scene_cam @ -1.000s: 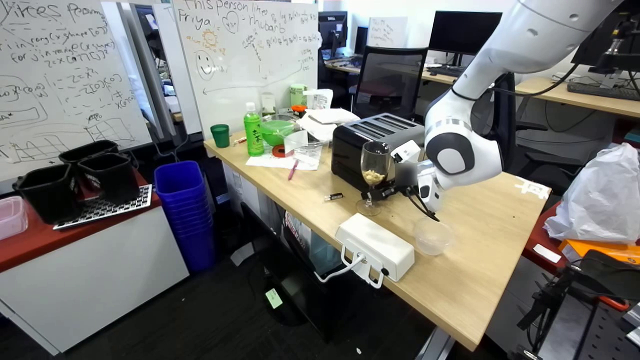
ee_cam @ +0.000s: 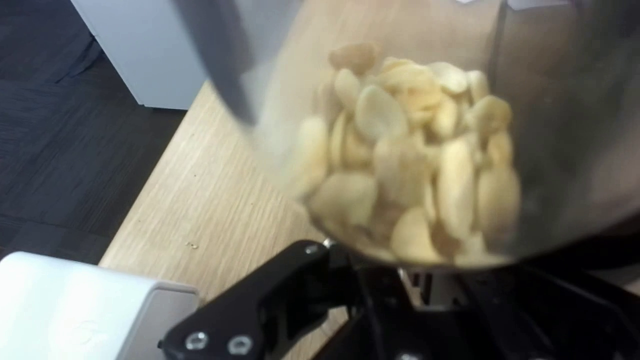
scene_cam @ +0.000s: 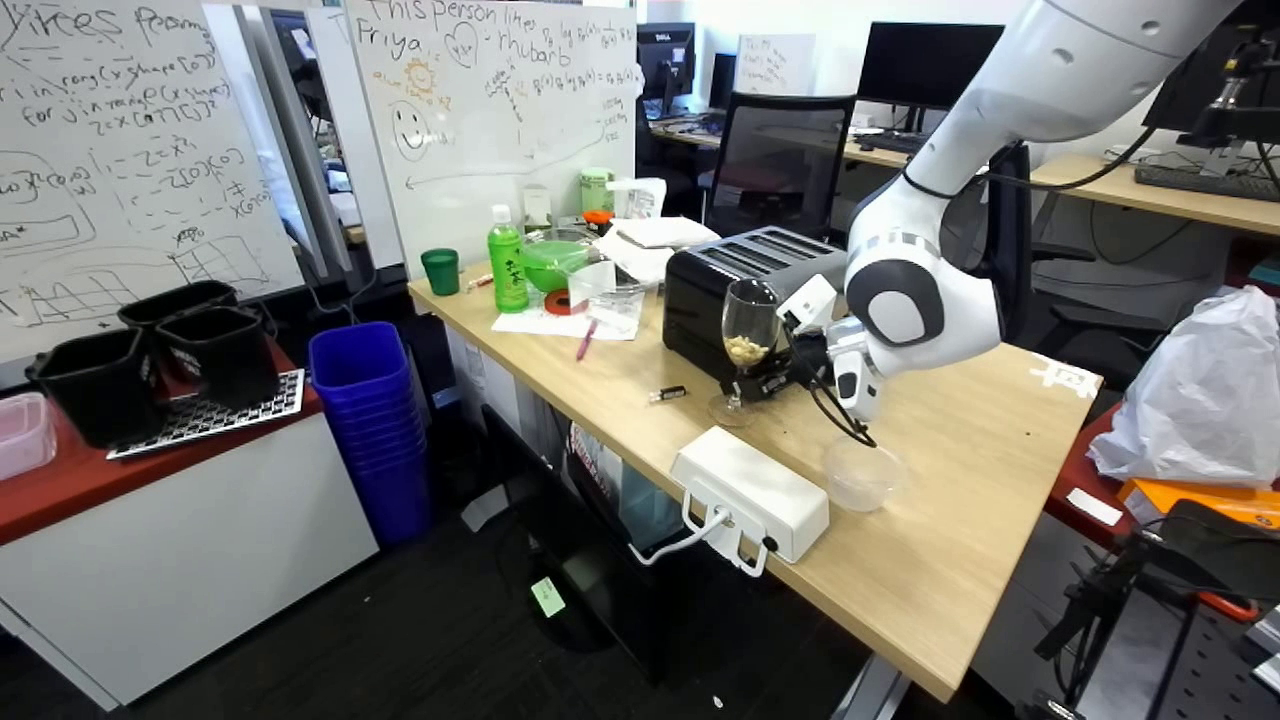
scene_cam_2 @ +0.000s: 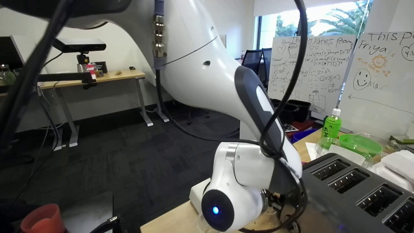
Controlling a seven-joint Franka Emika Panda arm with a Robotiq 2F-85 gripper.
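Note:
A stemmed clear glass (scene_cam: 750, 314) stands in front of the toaster, nearly upright, its bowl partly filled with pale nuts or beans (scene_cam: 745, 350). My gripper (scene_cam: 746, 386) is shut on its stem, just under the bowl. The wrist view looks through the glass bowl (ee_cam: 270, 114) at the pale pieces (ee_cam: 414, 162) inside; the black fingers (ee_cam: 288, 282) show below it, with the grip partly hidden by the bowl. Whether the foot of the glass touches the table is hard to tell. In exterior view 2 the arm hides most of the glass.
A black toaster (scene_cam: 708, 314) is close behind the glass. A white box (scene_cam: 756, 486) sits at the table's front edge, and a clear bowl (scene_cam: 864, 474) lies to its right. Beside the toaster are a green bottle (scene_cam: 507, 270) and a green bowl (scene_cam: 554, 262). The table's right part is bare.
The glass and my gripper have shifted very slightly; the foot of the glass appears a little higher and farther left. The wrist has turned slightly. Everything else looks unchanged.

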